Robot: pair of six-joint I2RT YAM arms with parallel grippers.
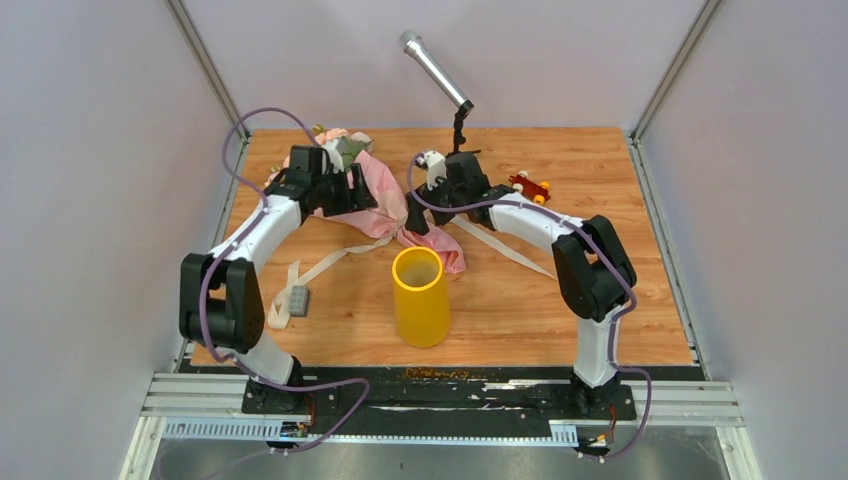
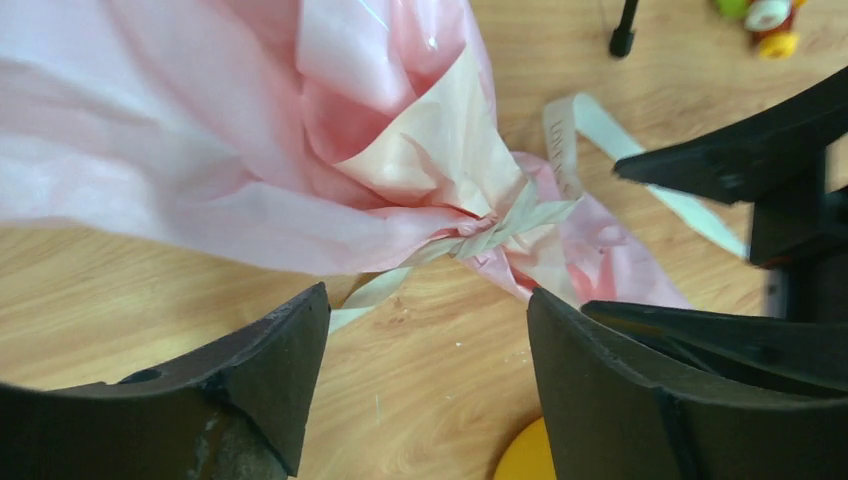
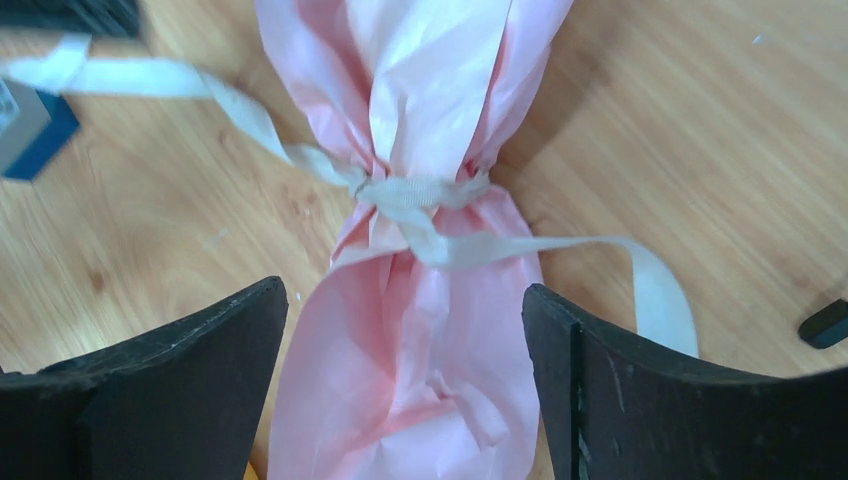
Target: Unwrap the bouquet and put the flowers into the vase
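Observation:
The bouquet lies on the wooden table, its pink wrapping (image 1: 384,185) tied at the waist by a cream ribbon (image 2: 490,235). Pale peach flowers (image 1: 335,136) peek out behind the left arm, which hides most of them. In front of the wrapping's lower end stands the yellow vase (image 1: 421,305), upright with its mouth up. Above the wrapping, left of the knot, my left gripper (image 1: 362,190) is open, its fingers apart with nothing held. My right gripper is also open, over the wrapping near the ribbon, with pink paper visible below and between its fingers.
A grey block (image 1: 299,301) lies at the left beside a ribbon tail. A red toy car (image 1: 530,188) sits at the back right, and a silver microphone (image 1: 437,70) on a stand is behind the right gripper. The right front of the table is clear.

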